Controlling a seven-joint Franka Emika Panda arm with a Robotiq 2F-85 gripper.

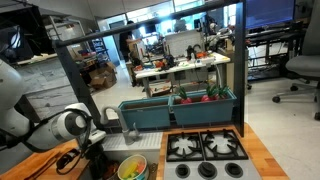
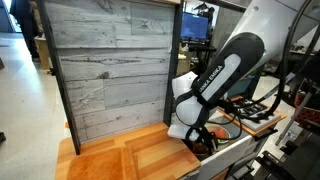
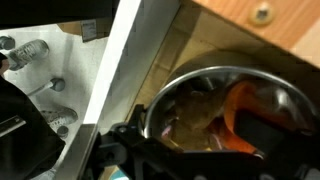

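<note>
In the wrist view my gripper is open, its dark fingers spread over a round container (image 3: 215,72) with a shiny rim. An orange-red object (image 3: 240,105) and something brownish lie inside that container. Whether the fingers touch anything there is too dark to tell. From the second exterior view, the gripper (image 2: 204,148) points down into the sink basin beside the stove. The first exterior view leaves its fingertips hidden in the dark area at the counter's left.
A pale bowl with colourful contents (image 1: 132,167) stands near the gripper. To its right is a stove (image 1: 205,150) with several burners. A blue-green rack (image 1: 185,110) with red items lines the back, beside a faucet (image 1: 112,115). Bare wooden counter (image 2: 155,152) lies beside the sink basin.
</note>
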